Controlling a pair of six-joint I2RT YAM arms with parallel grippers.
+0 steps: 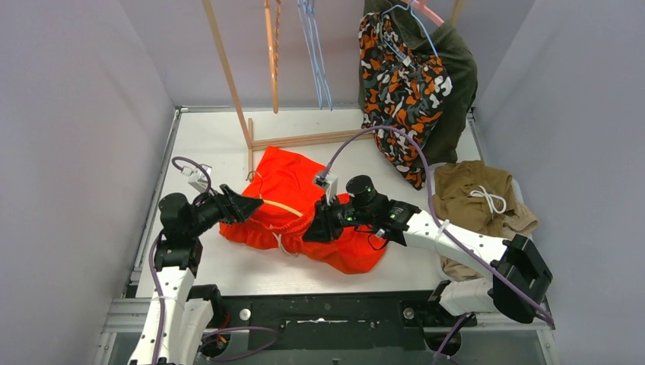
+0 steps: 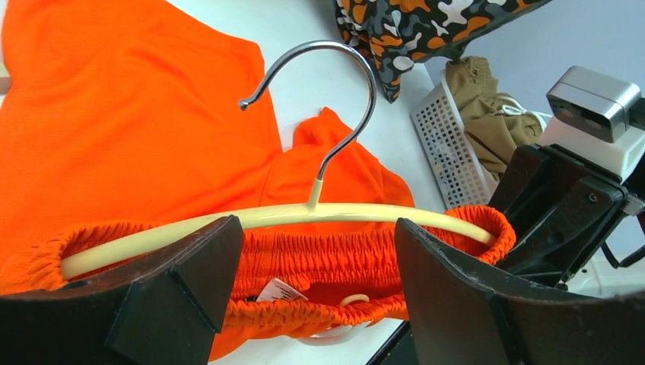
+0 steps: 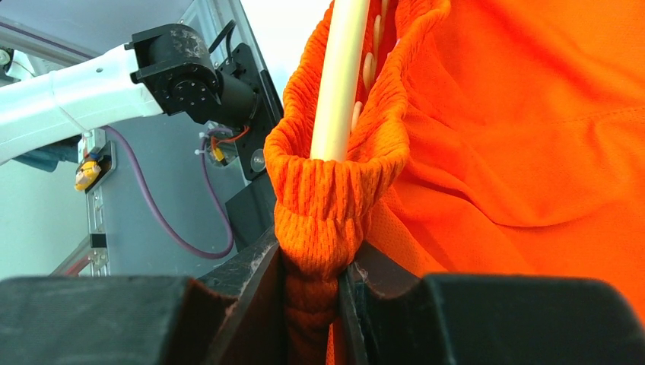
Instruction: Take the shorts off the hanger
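Note:
Orange shorts (image 1: pixel 344 255) lie across the table with a pale yellow hanger (image 2: pixel 357 213) inside their elastic waistband; its metal hook (image 2: pixel 367 84) stands up out of it. My right gripper is shut on the waistband at one end of the hanger, whose bar (image 3: pixel 336 91) runs into the fabric there. My left gripper is open over the waistband toward the other end, with its fingers apart and nothing clearly held between them.
A wooden rack (image 1: pixel 304 139) stands at the back, with a camouflage garment (image 1: pixel 399 99) hung at its right. A white basket (image 2: pixel 449 137) of khaki clothes sits at the right. Bare table shows along the left and front.

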